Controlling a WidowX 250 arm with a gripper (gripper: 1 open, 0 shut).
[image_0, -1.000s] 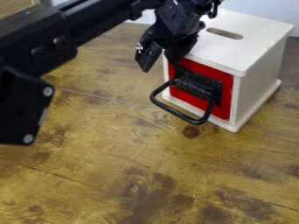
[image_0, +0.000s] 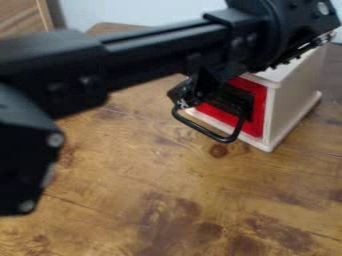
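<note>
A white box (image_0: 287, 105) with a red front (image_0: 251, 124) stands at the upper right, with a black U-shaped handle (image_0: 214, 134) hanging out from that front. My gripper (image_0: 191, 97) is at the red front just above the handle, largely hidden under my black arm, which crosses the top of the view and covers much of the box. Whether it is open or shut is hard to make out.
The wooden table (image_0: 160, 210) is bare across the lower and middle area. A light wooden object (image_0: 19, 50) sits at the upper left edge. My arm's base fills the left side.
My arm has swung down and right from above the box's upper left, so it now hides the box top and the gripper sits lower, at the red front.
</note>
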